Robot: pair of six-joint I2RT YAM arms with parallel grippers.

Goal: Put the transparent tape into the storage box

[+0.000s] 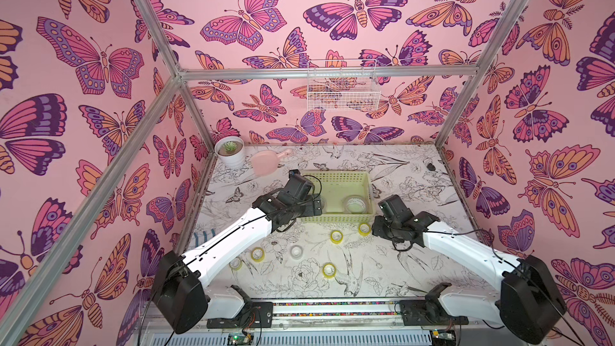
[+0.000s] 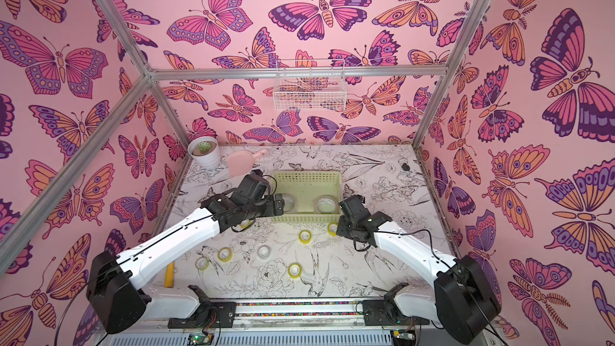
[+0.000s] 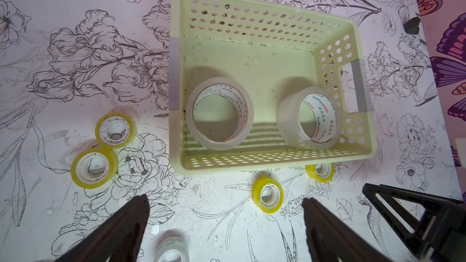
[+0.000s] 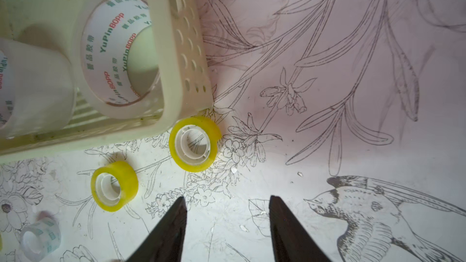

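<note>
The pale green storage box (image 3: 250, 48) holds two large rolls of transparent tape (image 3: 245, 111). My left gripper hovers over the table at the box's left front, open, with nothing between its fingers. My right gripper is above the table just outside the box's right front corner, part open and empty. A small clear roll (image 4: 41, 237) lies in front of the box. Yellow-banded rolls (image 3: 266, 195) lie around it, one (image 4: 208, 140) against its front right corner.
A pink board (image 1: 266, 163) and a potted plant (image 1: 229, 153) stand at the back left. A wire rack (image 1: 342, 96) hangs on the back wall. The table right of the box is mostly clear.
</note>
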